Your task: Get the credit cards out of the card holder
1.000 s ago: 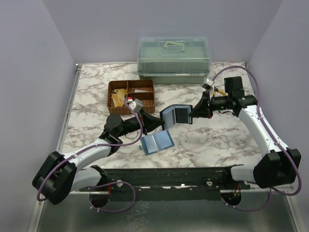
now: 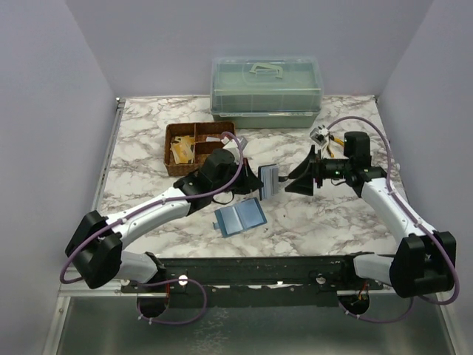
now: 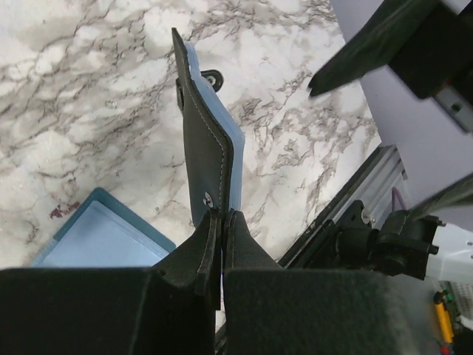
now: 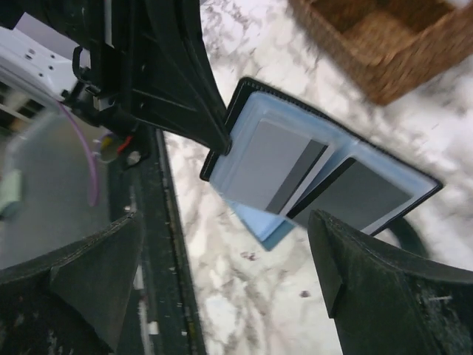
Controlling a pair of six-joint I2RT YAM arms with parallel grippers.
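My left gripper [image 2: 257, 177] is shut on the dark card holder [image 3: 203, 140], held upright with its pale blue inside showing. In the right wrist view, that inside [image 4: 273, 159] shows a grey card and dark slots. My right gripper [image 2: 310, 170] stands open just right of the holder, apart from it, fingers spread. On the table below lies a flat pale blue piece [image 2: 241, 217], partly seen in the left wrist view [image 3: 103, 237].
A brown divided basket [image 2: 177, 133] holds a yellow item at the back left. A large green lidded box [image 2: 266, 89] stands at the back. The front marble tabletop is mostly clear.
My right gripper has let go of the holder's right side and opened. My left gripper has turned and lifted with the holder, which now stands more edge-on from above.
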